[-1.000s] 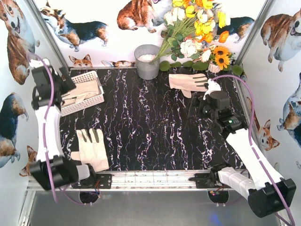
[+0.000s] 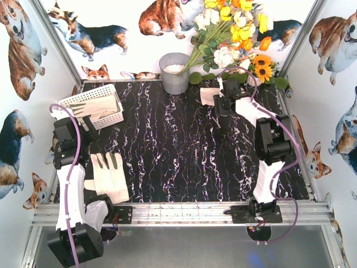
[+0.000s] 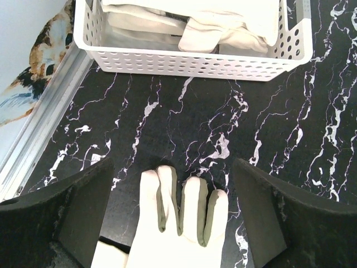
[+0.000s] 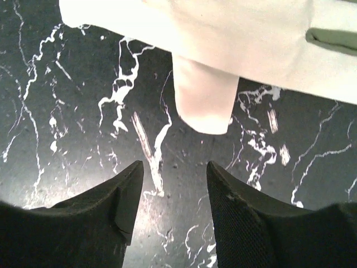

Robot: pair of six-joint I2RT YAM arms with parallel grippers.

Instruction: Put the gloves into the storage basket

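A white storage basket (image 2: pixel 117 117) at the back left holds pale gloves (image 3: pixel 203 33). Below it lies a cream glove (image 2: pixel 110 181) with grey-green finger stripes, also under my left gripper in the left wrist view (image 3: pixel 178 229). My left gripper (image 2: pixel 83 134) is open, above the table between basket and glove. At the back right another pale glove (image 2: pixel 207 96) is partly hidden by my right arm. My right gripper (image 2: pixel 220 111) is open just short of that glove, whose thumb (image 4: pixel 203 100) points toward the fingers in the right wrist view.
A grey bucket (image 2: pixel 174 81) of flowers stands at the back centre, with leaves and sunflowers reaching behind the right glove. Patterned walls border the sides. The middle of the dark marble table is clear.
My right arm has moved forward toward the back of the table, now covering much of the right glove in the top view. My left arm has come back from above the basket toward the near side.
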